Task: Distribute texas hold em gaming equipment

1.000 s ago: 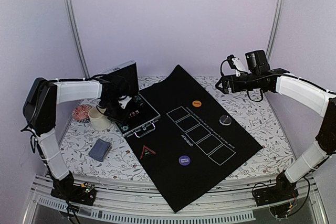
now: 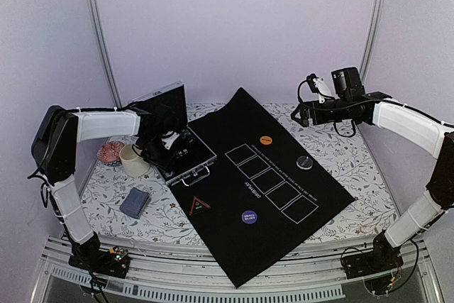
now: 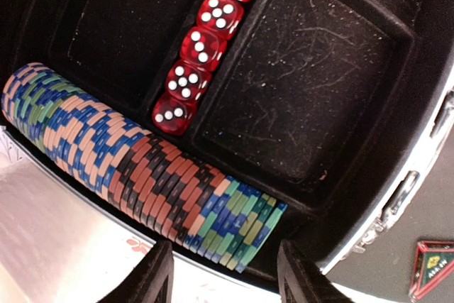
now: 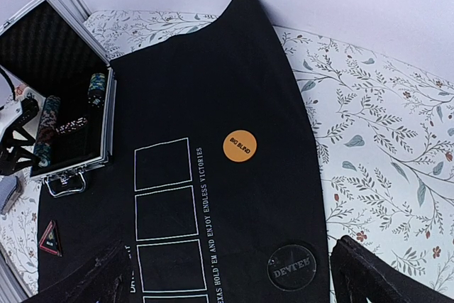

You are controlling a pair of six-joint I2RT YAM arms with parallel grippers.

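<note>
An open metal case (image 2: 201,168) lies at the mat's left. In the left wrist view it holds a long row of chips (image 3: 149,175) and a line of red dice (image 3: 203,47). My left gripper is over the chip row's near end, fingers apart with nothing visibly between them. My right gripper (image 2: 303,113) hangs open above the right side. On the black mat lie an orange big blind button (image 4: 240,145), a purple small blind button (image 2: 249,217), a clear dealer disc (image 4: 291,267) and a red triangle marker (image 3: 431,267).
A cream container (image 2: 134,164), a patterned red dish (image 2: 111,152) and a grey-blue stack (image 2: 134,203) sit left of the case. Printed card boxes (image 2: 272,184) fill the mat's middle, empty. The floral surface at right is clear.
</note>
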